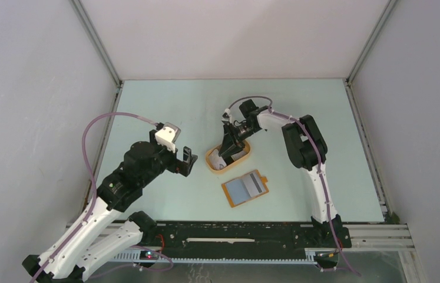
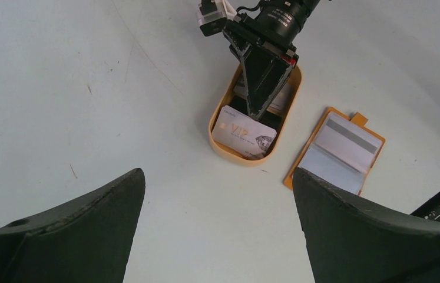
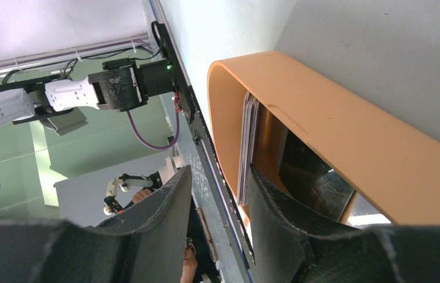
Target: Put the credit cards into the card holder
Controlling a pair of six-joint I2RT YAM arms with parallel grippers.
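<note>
An oval tan box [image 2: 229, 151] holds white cards, among them a VIP card [image 2: 242, 132]. My right gripper reaches down inside that box, its fingers apart, with a thin stack of cards [image 3: 245, 141] standing by one fingertip against the wall; whether they grip it is unclear. My left gripper hangs open and empty, left of the box. A flat orange-framed card holder [image 1: 244, 187] with grey-blue pockets lies below the box.
The pale table [image 1: 158, 103] is clear behind the left arm and around the holder. Walls and rails bound it at the sides and back.
</note>
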